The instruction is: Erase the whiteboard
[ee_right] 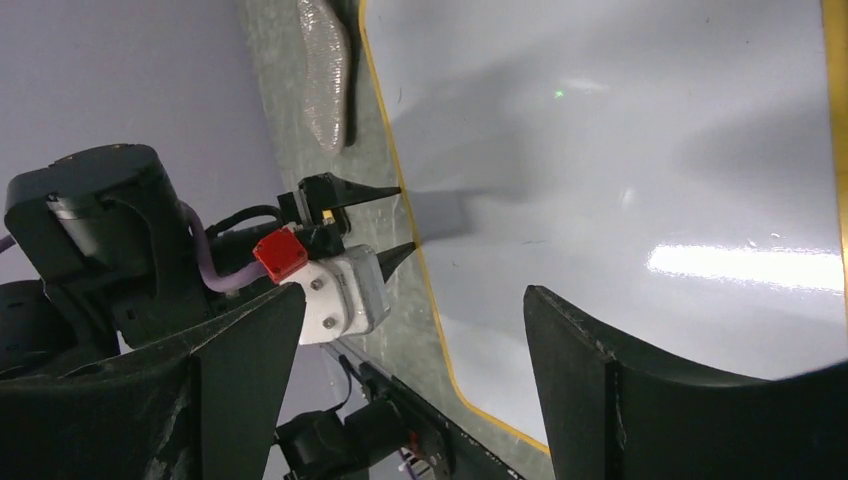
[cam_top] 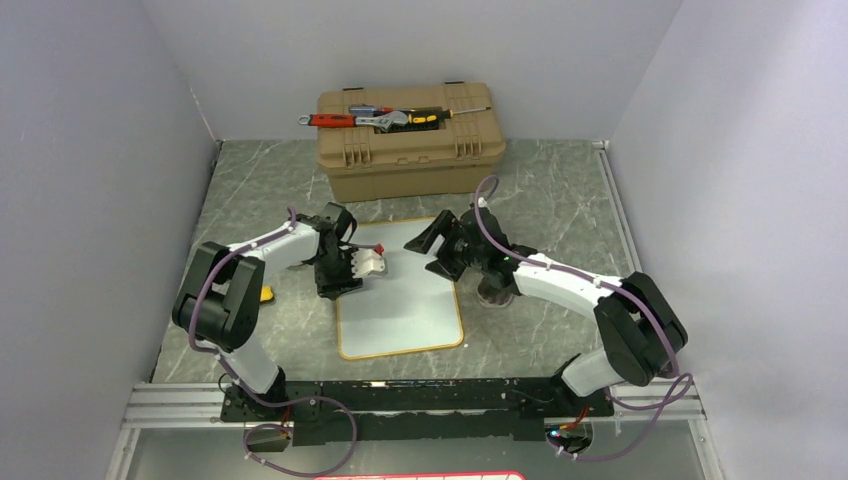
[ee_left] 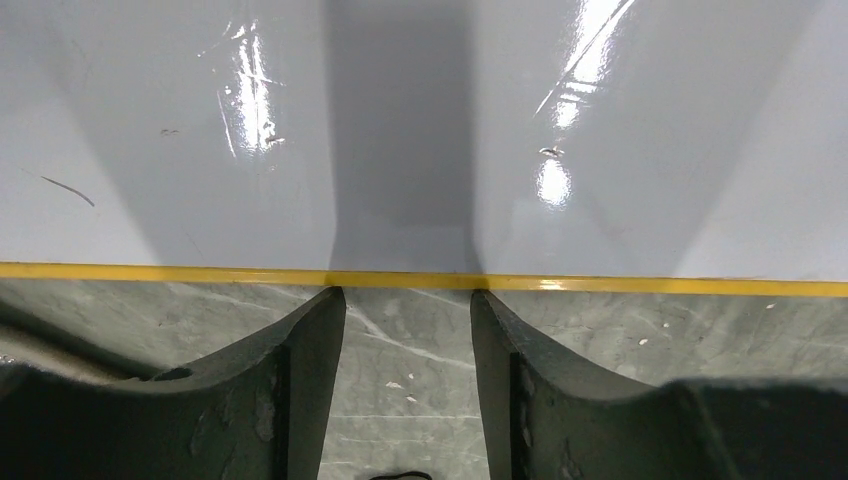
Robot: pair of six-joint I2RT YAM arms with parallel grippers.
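Note:
The whiteboard point(cam_top: 400, 315), white with a yellow frame, lies flat in the middle of the table. In the left wrist view a short dark stroke point(ee_left: 68, 190) and a few small specks show on its surface. At the board's left edge is my left gripper, open, its fingertips apart beside the yellow rim; contact cannot be judged. My right gripper point(cam_top: 419, 257) is over the right part of the board, fingers spread. The board's yellow edge, bare table and part of my left gripper show between them in the right wrist view.
A tan toolbox point(cam_top: 415, 180) with tools on top stands behind the board. A yellow item point(cam_top: 266, 293) lies at the left, partly behind the left arm. A grey object point(cam_top: 495, 295) is under the right arm; another grey speckled piece point(ee_right: 325, 75) lies beyond the board's left edge.

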